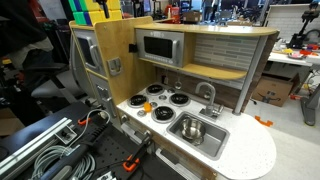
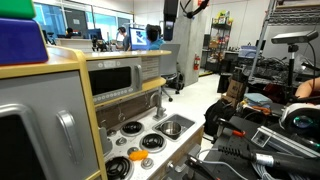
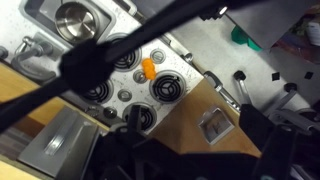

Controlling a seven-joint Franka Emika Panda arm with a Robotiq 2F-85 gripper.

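Observation:
My gripper is open in the wrist view, with its dark fingers (image 3: pixel 134 122) spread wide and nothing held between them. Exterior view 2 shows the gripper (image 2: pixel 171 78) high above the counter, well clear of the stove. A small orange object (image 3: pixel 149 69) lies among the burners; exterior view 1 shows this orange object (image 1: pixel 147 107) near the stove's front left. A metal pot (image 1: pixel 194 130) sits in the sink (image 1: pixel 200 134), to the right of the burners. A dark blurred band covers part of the wrist view.
A microwave (image 1: pixel 159 47) is set under the wooden shelf (image 1: pixel 210 60). Left of the stove stands a tall cabinet with a wooden side panel (image 1: pixel 118 62). The faucet (image 1: pixel 208 94) rises behind the sink. White counter (image 1: pixel 246 146) at the right is clear.

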